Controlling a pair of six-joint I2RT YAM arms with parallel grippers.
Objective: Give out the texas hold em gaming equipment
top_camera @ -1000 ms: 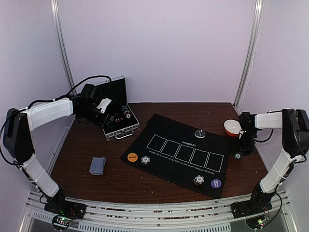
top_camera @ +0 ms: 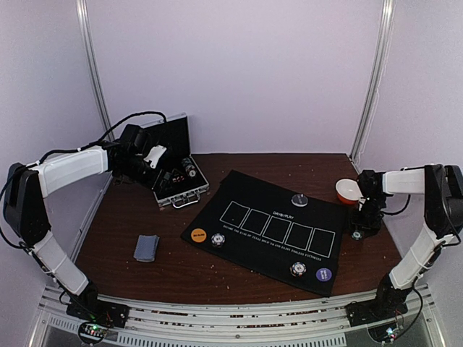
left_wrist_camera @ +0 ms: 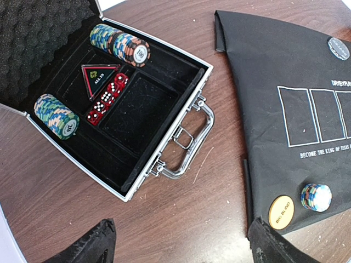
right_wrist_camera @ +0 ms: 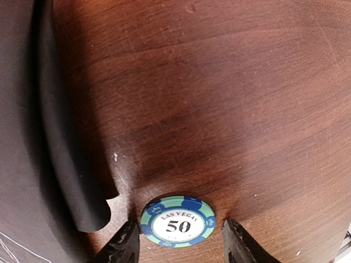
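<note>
My left gripper is open above the table by the chip case (left_wrist_camera: 137, 164), which holds chip stacks (left_wrist_camera: 55, 115), red dice (left_wrist_camera: 107, 98) and an ALL IN triangle (left_wrist_camera: 98, 76). My right gripper is open low at the table's right, its fingers either side of a blue 50 chip (right_wrist_camera: 178, 221) beside the black mat (right_wrist_camera: 22, 164). On the mat lie a BIG BLIND disc (left_wrist_camera: 281, 212), a blue disc (top_camera: 323, 275), a silver disc (top_camera: 299, 199) and chip stacks (left_wrist_camera: 316, 197) (top_camera: 298, 269).
A deck of cards (top_camera: 146, 248) lies on the front left of the table (top_camera: 116, 282). A red-and-white bowl (top_camera: 348, 189) stands at the back right. Bare table surrounds the mat at front and back.
The right arm has shifted very slightly at the table's right edge. The left arm and the objects on the table look unchanged.
</note>
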